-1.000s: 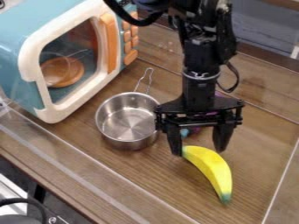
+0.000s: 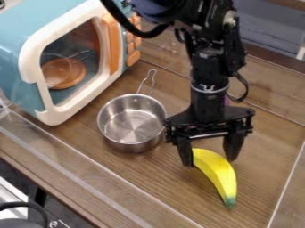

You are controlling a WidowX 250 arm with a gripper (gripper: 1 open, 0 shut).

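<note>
My black gripper (image 2: 209, 153) is open and pointed down over the upper end of a yellow banana (image 2: 219, 178), its two fingers on either side of that end. The banana lies on the wooden table with its green tip toward the front right. Whether the fingers touch it I cannot tell.
A steel pot (image 2: 130, 121) with a wire handle stands left of the gripper. A toy microwave (image 2: 48, 44) with a light blue shell and an orange plate inside sits at the back left. The table (image 2: 143, 187) is clear around the banana's front.
The gripper has come lower and slightly toward the front, over the banana's upper end. The banana and pot have not visibly moved.
</note>
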